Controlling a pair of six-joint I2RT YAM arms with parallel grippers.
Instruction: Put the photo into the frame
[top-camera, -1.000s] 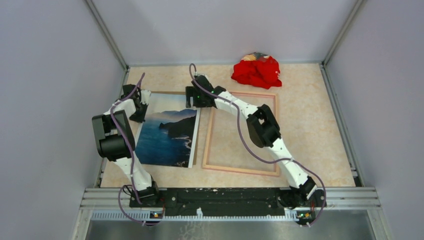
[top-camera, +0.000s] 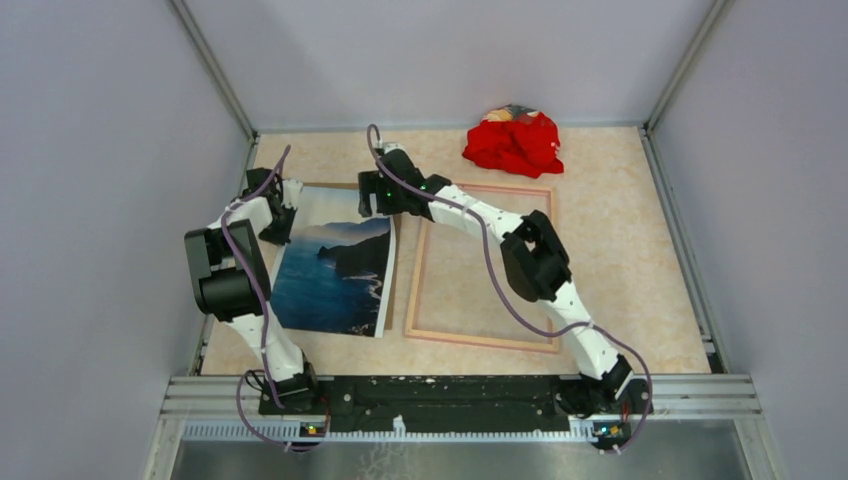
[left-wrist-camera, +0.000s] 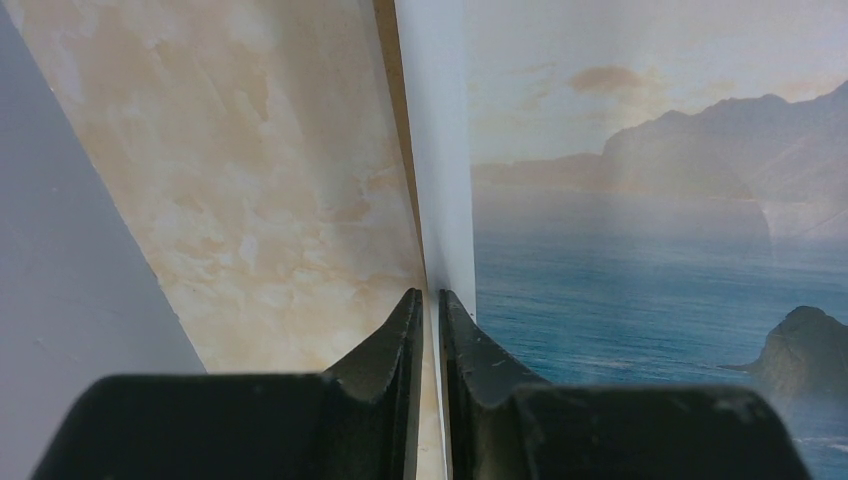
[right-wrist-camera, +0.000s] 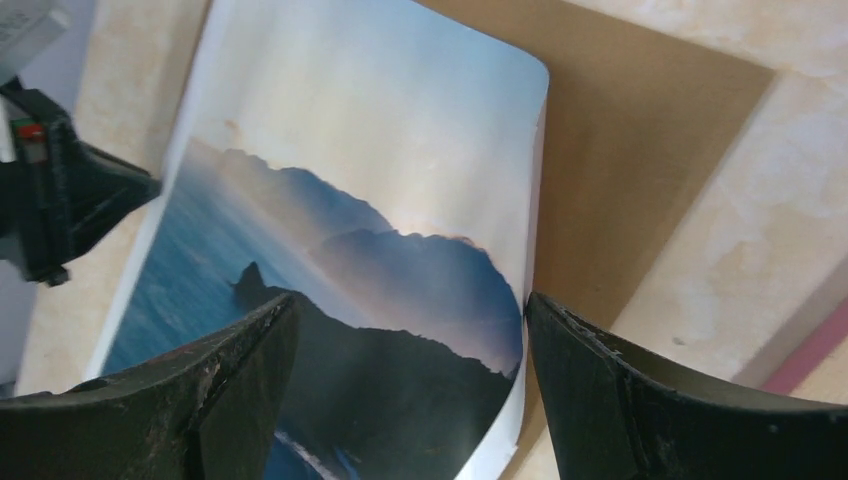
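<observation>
The photo, a blue seascape with a white border, lies at the left on a brown board. To its right is the empty wooden frame. At the photo's left edge, my left gripper is open by a narrow gap. Its right finger overlaps the white border, and whether it touches the sheet I cannot tell. My right gripper is partly open over the photo's upper right part. One finger meets the photo's right edge, where the sheet bulges up slightly off the board.
A crumpled red cloth lies at the back, behind the frame. The table's right side is clear. A grey wall stands close to the left gripper.
My right gripper has shifted left, further over the photo's upper right part. The left arm, photo and frame look unmoved.
</observation>
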